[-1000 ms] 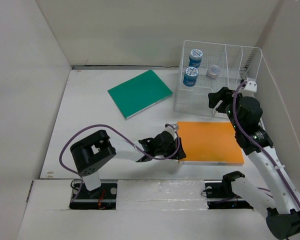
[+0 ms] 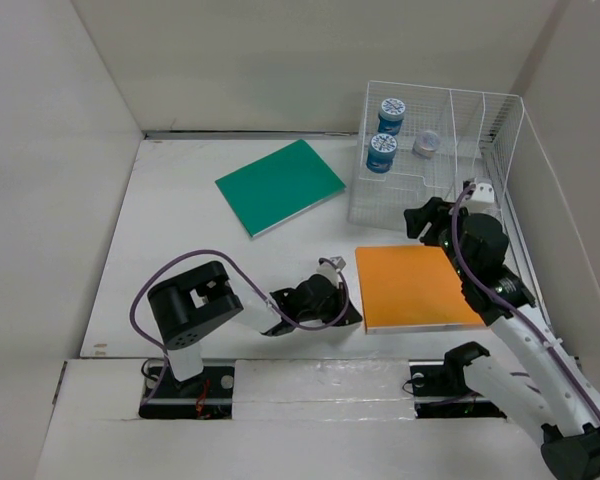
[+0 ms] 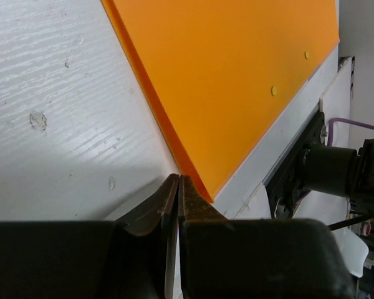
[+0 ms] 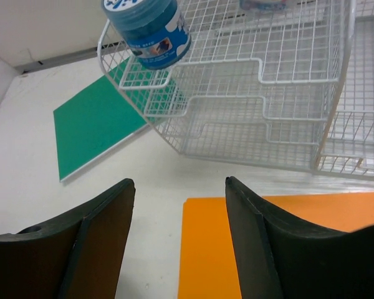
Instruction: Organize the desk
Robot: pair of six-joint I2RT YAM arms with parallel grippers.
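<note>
An orange book (image 2: 418, 287) lies flat on the desk below the wire rack. My left gripper (image 2: 356, 320) is beside its near left corner. In the left wrist view the left fingertips (image 3: 186, 187) meet with nothing between them, just short of the orange book's corner (image 3: 202, 177). My right gripper stands open and empty, over the space between the orange book and the rack's front. A green book (image 2: 280, 187) lies flat at the back of the desk, left of the rack.
The white wire rack (image 2: 405, 215) stands at the back right. On it are two blue-lidded jars (image 2: 381, 153) and a clear tub (image 2: 426, 143). The desk's left side (image 2: 165, 215) is bare. A wall (image 2: 580, 170) rises close by the right arm.
My left gripper has gone from open around the orange book's corner to shut, and has drawn slightly left off it. The right gripper has moved a little left and toward the front.
</note>
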